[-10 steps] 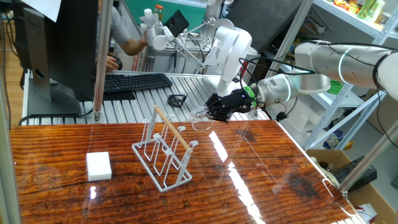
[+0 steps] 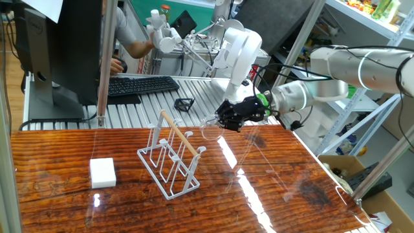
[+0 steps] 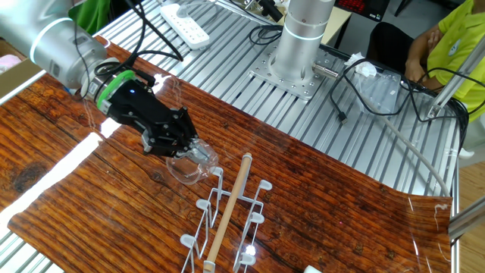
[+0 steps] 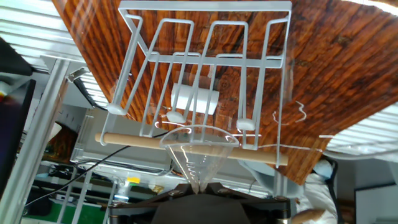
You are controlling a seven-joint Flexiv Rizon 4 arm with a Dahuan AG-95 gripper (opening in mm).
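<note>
My gripper (image 2: 221, 119) is shut on a clear, cone-shaped glass (image 3: 189, 167), holding it by its narrow end. In the wrist view the glass (image 4: 202, 160) flares away from the fingertips to a wide round rim. It hangs above the wooden tabletop, close to one end of a white wire rack (image 2: 169, 193) with a wooden top bar (image 2: 180, 134). Whether the glass and the rack touch is hard to tell; from exterior view 2 the rim side appears beside the rack's nearest prong (image 3: 217, 173). The rack's prongs look empty.
A white block (image 2: 102, 173) rests left of the rack. Behind the table stand a keyboard (image 2: 143, 85) and a monitor. A person's arm (image 2: 137, 46) shows at the back. The wooden surface (image 2: 259, 188) right of the rack is clear.
Over the last second the gripper and glass have shifted slightly rightward and down in exterior view 1. Rack and block stay put.
</note>
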